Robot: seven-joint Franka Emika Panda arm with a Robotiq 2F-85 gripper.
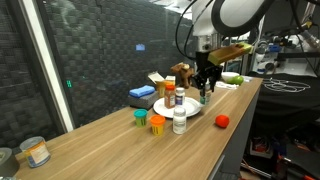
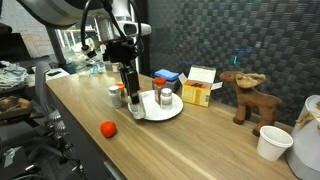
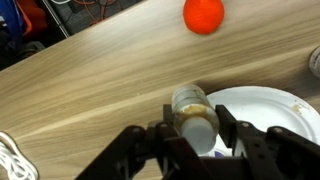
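In the wrist view, my gripper is shut on a small bottle [image 3: 196, 119], seen from its top end. The exterior view from the other side shows this bottle [image 2: 138, 108] hanging roughly upright below the gripper [image 2: 132, 90], at the near edge of the white plate [image 2: 156, 113]. Whether it touches the plate or table is hard to tell. On the plate stand a white-capped bottle [image 2: 167, 98] and an orange-brown bottle [image 1: 170, 97].
A red ball-like object [image 1: 222, 121] lies near the table edge. Another white bottle [image 1: 179, 120] and an orange cup [image 1: 158, 125] stand off the plate. Behind are a yellow box [image 2: 199, 87], a toy moose [image 2: 252, 98] and a white cup [image 2: 271, 142]. The table's left end is mostly clear.
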